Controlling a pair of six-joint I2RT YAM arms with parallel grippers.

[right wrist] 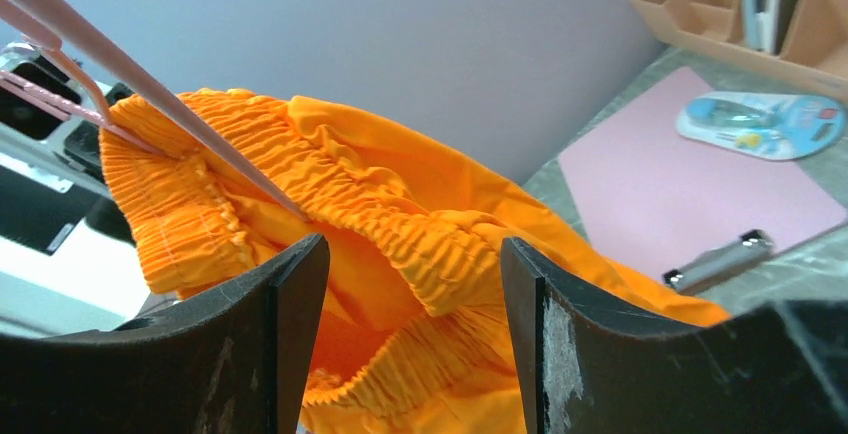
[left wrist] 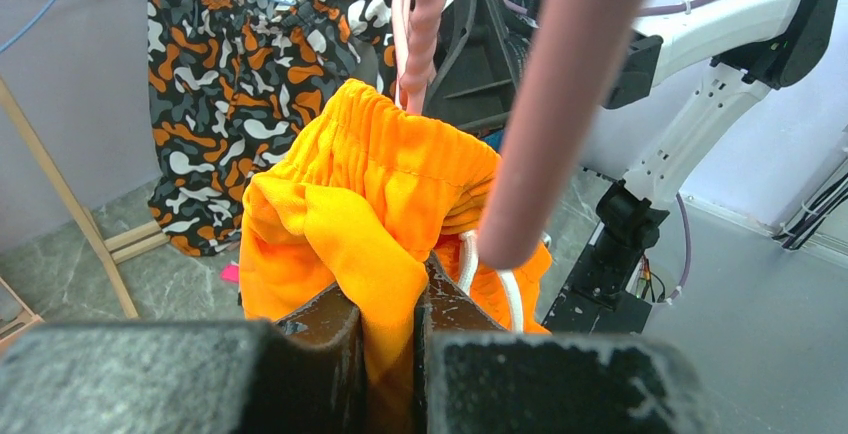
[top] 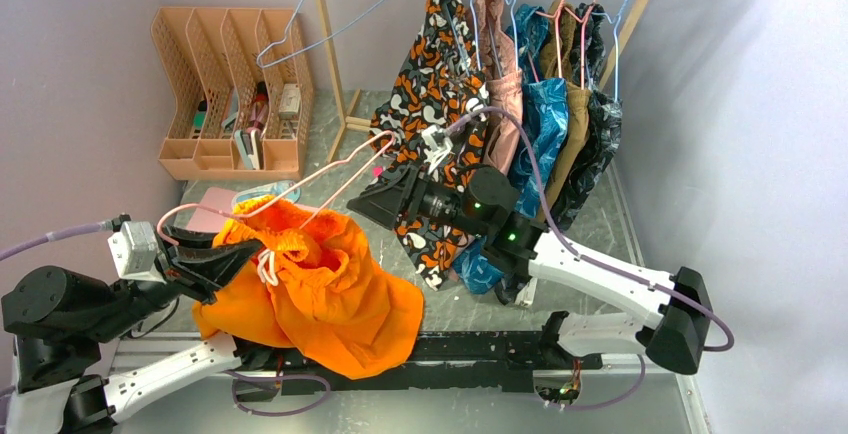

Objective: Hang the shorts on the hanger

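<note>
Orange shorts (top: 330, 304) with a white drawstring hang from my left gripper (top: 215, 259), which is shut on their waistband, seen bunched between its fingers in the left wrist view (left wrist: 390, 194). A pink hanger (top: 350, 159) lies across the shorts; one end reaches down into the waistband in the right wrist view (right wrist: 240, 154). My right gripper (top: 370, 199) is open beside the hanger, right of the shorts, its fingers facing the waistband.
A rack at the back holds camouflage, pink, blue, khaki and dark garments (top: 430, 104) and an empty blue hanger (top: 340, 32). A divided organiser (top: 230, 154) stands back left, with a pink sheet (right wrist: 680, 174) in front.
</note>
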